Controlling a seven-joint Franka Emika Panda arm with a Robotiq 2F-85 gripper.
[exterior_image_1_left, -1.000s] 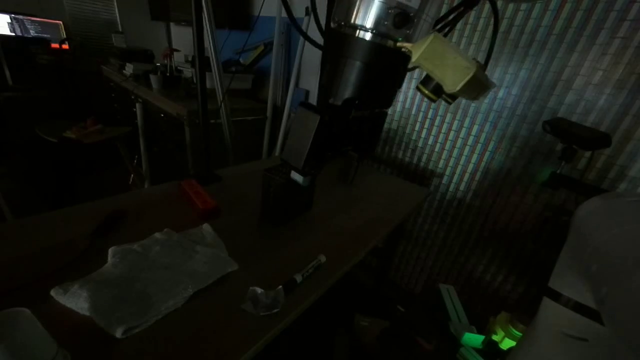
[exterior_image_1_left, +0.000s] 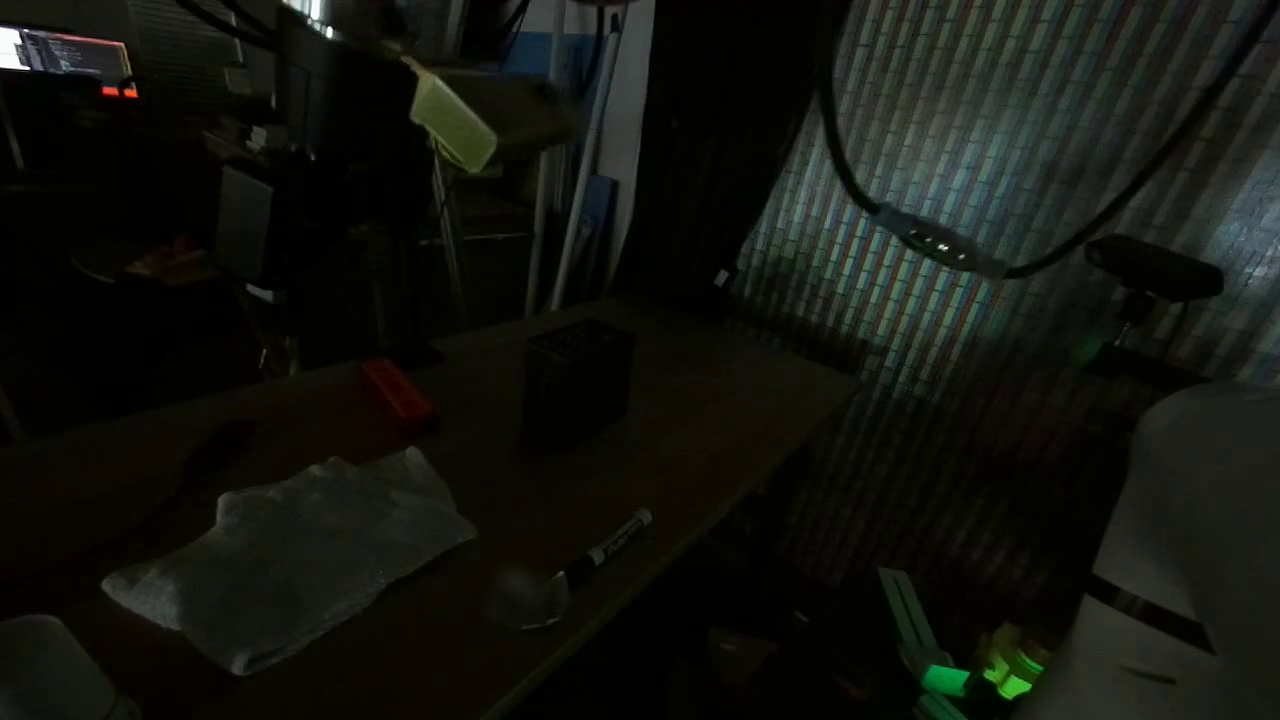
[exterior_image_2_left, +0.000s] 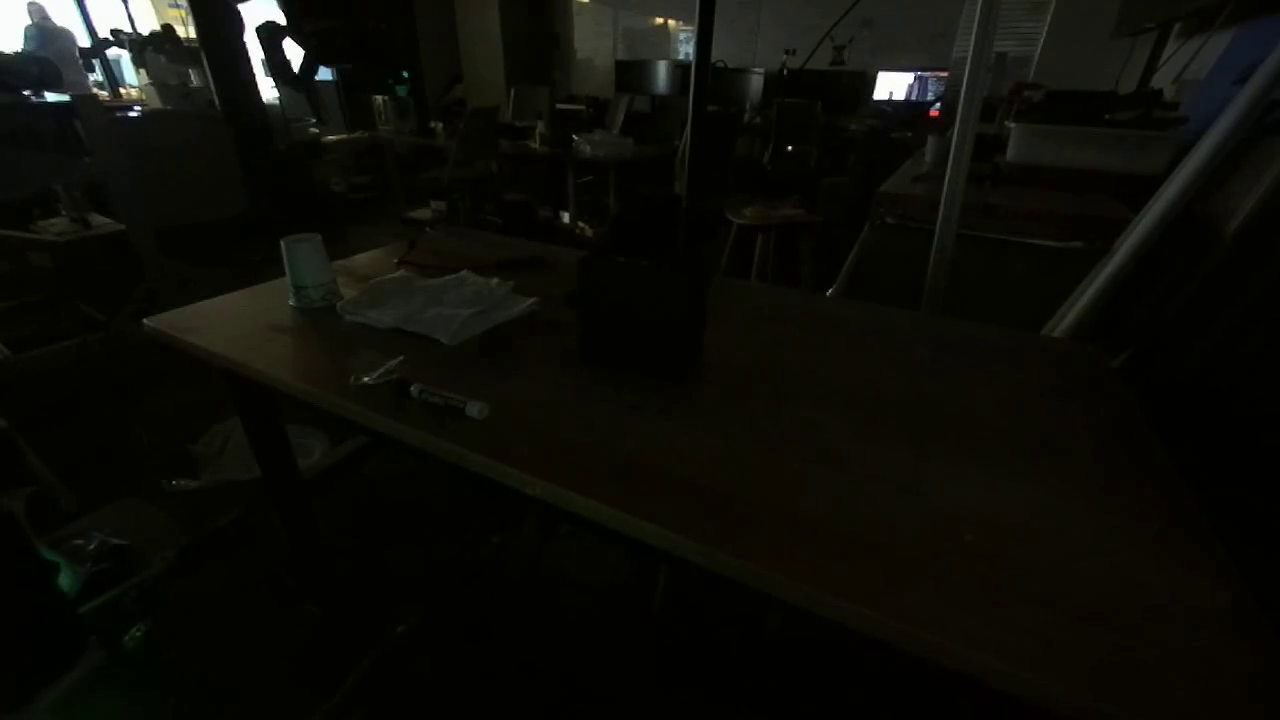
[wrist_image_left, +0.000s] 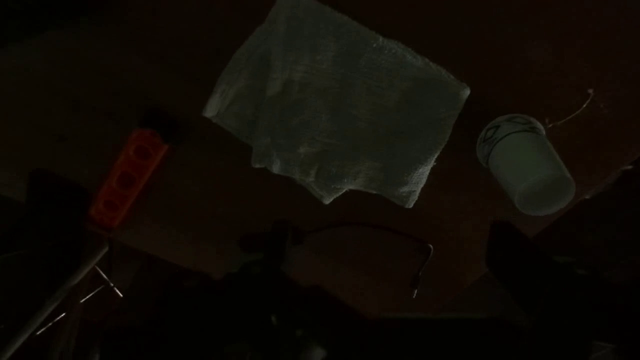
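Observation:
The scene is very dark. In the wrist view my gripper is open, its dark fingers wide apart with nothing seen between them. Beyond it a pale cloth (wrist_image_left: 348, 102) lies spread on the table, with a light cup (wrist_image_left: 531, 168) to its right and a red block (wrist_image_left: 127, 180) with round recesses to its left. Exterior view 1 has a grey finger pad (exterior_image_1_left: 246, 222) high above the table's far side. The black box (exterior_image_1_left: 576, 382) stands upright on the table; its inside is too dark to read.
A marker (exterior_image_1_left: 612, 540) lies near the table's front edge beside a crumpled clear piece (exterior_image_2_left: 381, 372). A thin dark, curved item (wrist_image_left: 366, 225) shows near the fingers in the wrist view. The table (exterior_image_2_left: 888, 480) right of the box looks clear in exterior view 2.
The arm and gripper have swung from above the black box to the left in exterior view 1. The box, cloth, red block and marker stay in place; the box is now unobstructed.

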